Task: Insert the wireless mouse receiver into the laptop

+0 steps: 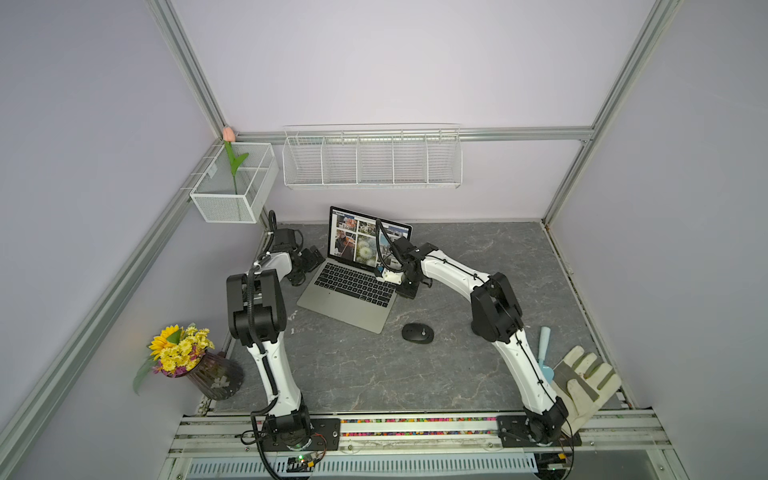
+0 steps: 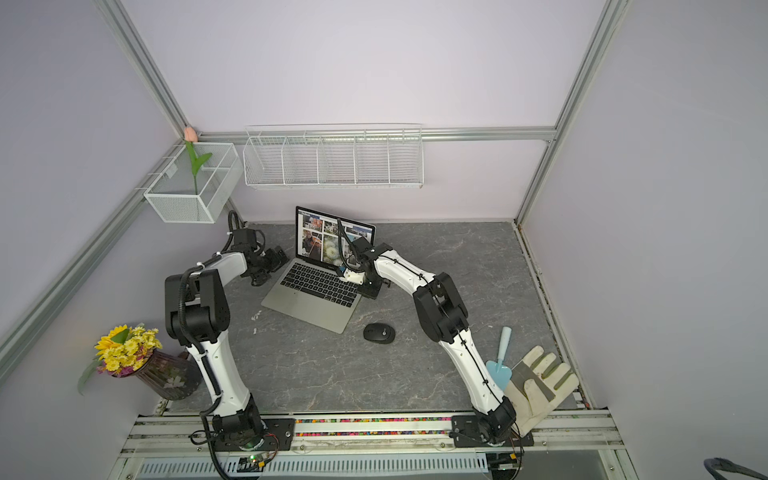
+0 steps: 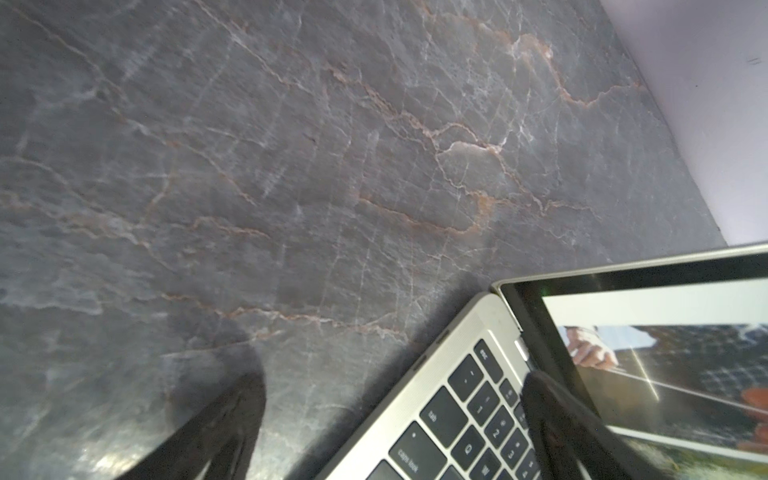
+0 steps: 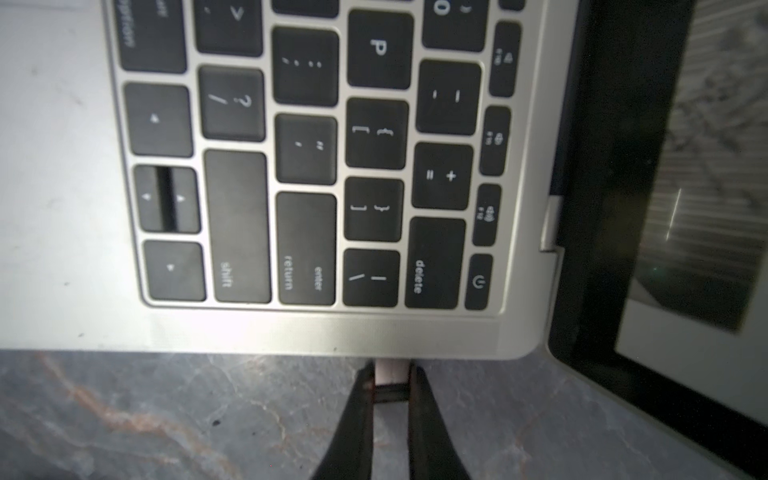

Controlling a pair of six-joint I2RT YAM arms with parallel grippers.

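The silver laptop [image 1: 340,308] stands open on the table, its screen lit. My right gripper is shut on the small receiver [image 4: 392,372], which sits at the laptop's right edge beside the delete and enter keys; how far it is into a port cannot be seen. My left gripper stands open at the laptop's left edge near the hinge, nothing between its fingers.
A black mouse [image 1: 417,333] lies in front of the laptop. A flower vase [image 1: 214,376] is at the left front, a glove [image 1: 584,384] and blue tool [image 1: 544,348] at the right front. Wire baskets [image 1: 372,160] hang behind.
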